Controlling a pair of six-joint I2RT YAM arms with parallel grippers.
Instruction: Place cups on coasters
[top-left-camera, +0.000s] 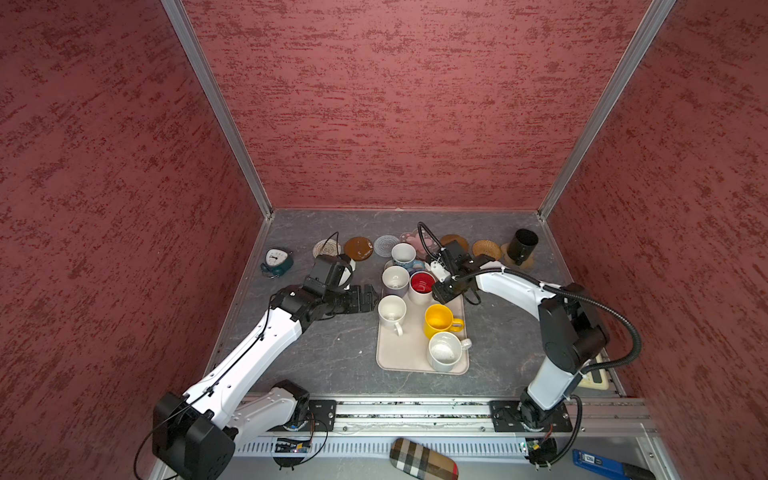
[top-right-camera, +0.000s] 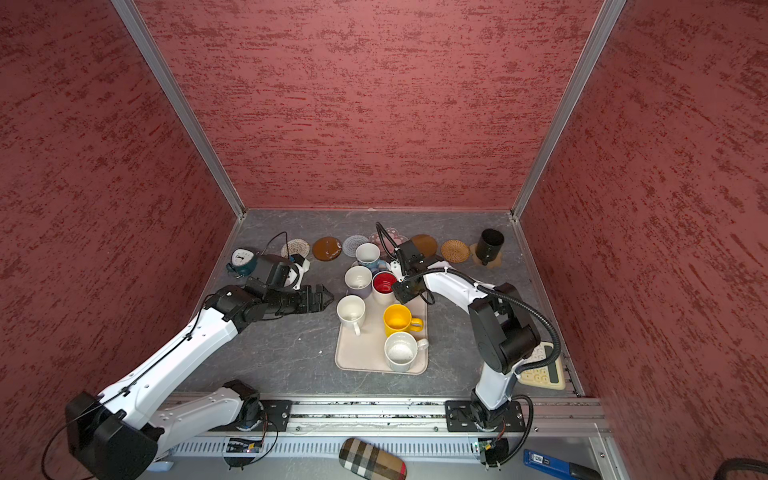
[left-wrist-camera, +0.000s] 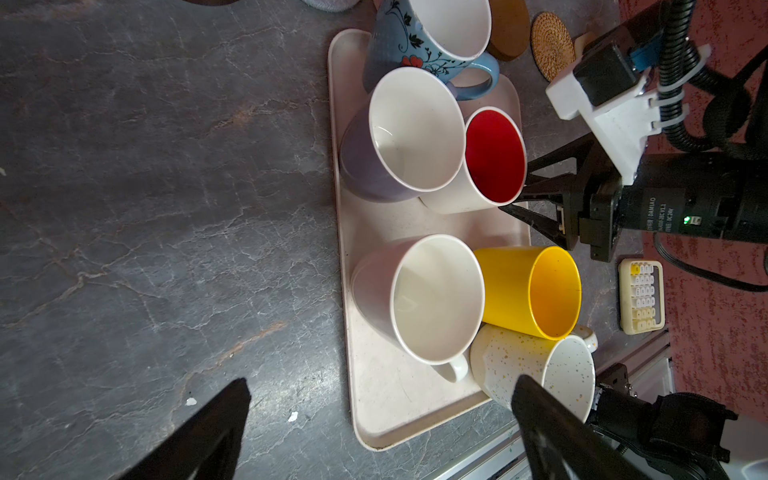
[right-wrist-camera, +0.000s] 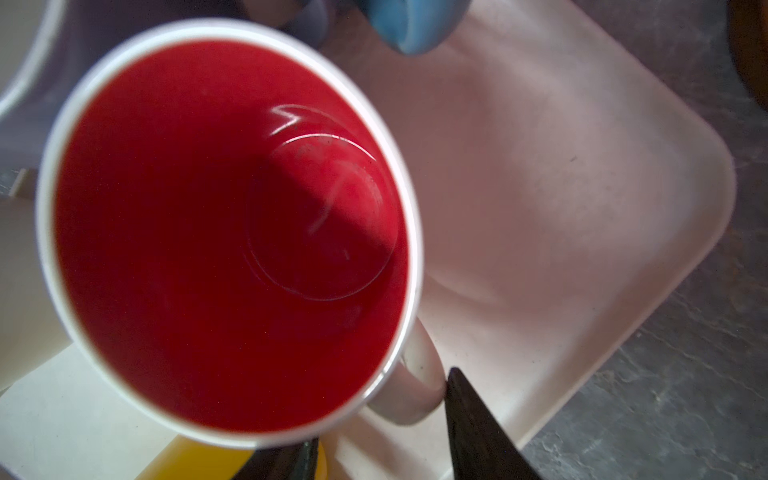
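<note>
A beige tray (top-left-camera: 385, 360) holds white (top-left-camera: 392, 312), lavender (left-wrist-camera: 364, 160), yellow (top-left-camera: 438, 321), speckled (top-left-camera: 444, 352) and blue floral (left-wrist-camera: 396, 44) cups, plus a red-lined cup (right-wrist-camera: 224, 224). My right gripper is at that cup's handle side, one finger touching the handle; whether it has closed on the handle is unclear. My left gripper stands open left of the tray, nothing between its fingers. Coasters lie along the back, including brown (top-left-camera: 358, 248), grey (top-left-camera: 385, 243) and woven (top-left-camera: 485, 248) ones.
A black mug (top-left-camera: 521, 245) stands on a coaster at back right. A teal clock (top-left-camera: 277, 259) sits at left, a calculator (top-right-camera: 541, 366) at right front. The table left of the tray's front is clear.
</note>
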